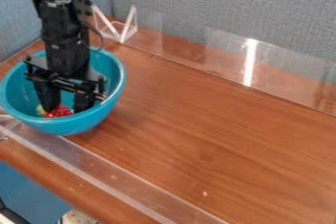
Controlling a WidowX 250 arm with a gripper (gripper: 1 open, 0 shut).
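Observation:
A teal bowl (98, 115) sits at the left end of the wooden table. My black gripper (66, 98) reaches down inside it, fingers low near the bowl's floor. A red strawberry-like object (59, 112) with a yellowish-green top lies there, at or between the fingertips and partly hidden by them. Whether the fingers are shut on it is hard to tell.
The wooden table top (223, 140) is clear to the right. Transparent strips run along its front and back edges. A white wire-like frame (116, 29) stands at the back left, and grey padded walls surround the table.

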